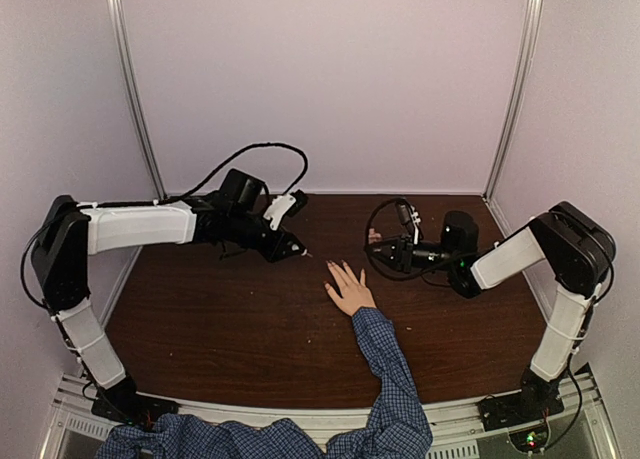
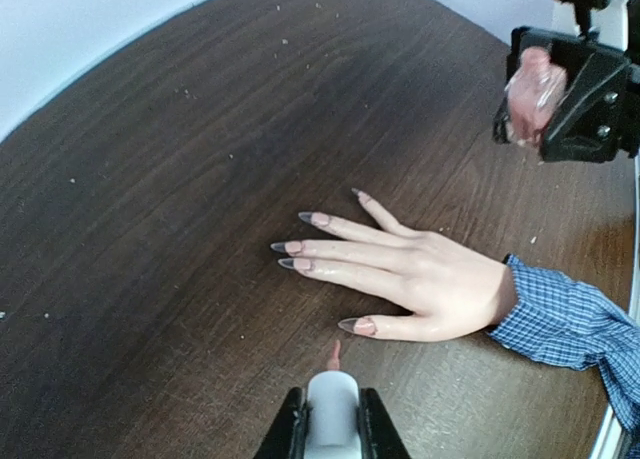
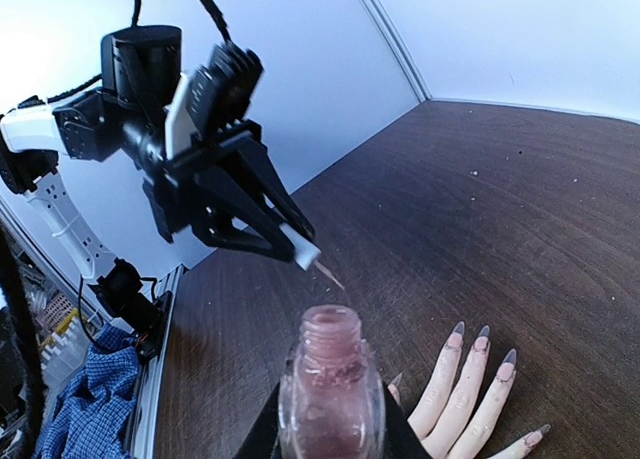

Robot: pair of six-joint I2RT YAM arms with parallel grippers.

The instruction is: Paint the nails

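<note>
A mannequin-like hand (image 1: 350, 293) in a checked sleeve lies palm down on the table, its long nails pinkish with dark tips (image 2: 365, 326). My left gripper (image 1: 296, 251) is shut on a white brush handle (image 2: 331, 411) with a pink-coated brush tip (image 2: 334, 354), raised above and left of the fingertips. My right gripper (image 1: 376, 241) is shut on an open pink polish bottle (image 3: 330, 389), held upright above the table, right of the fingers. The brush is apart from both nails and bottle.
Bare dark table (image 1: 220, 329) surrounds the hand. Pale walls (image 1: 320, 89) enclose the sides and back. A blue checked garment (image 1: 230, 434) lies along the front edge.
</note>
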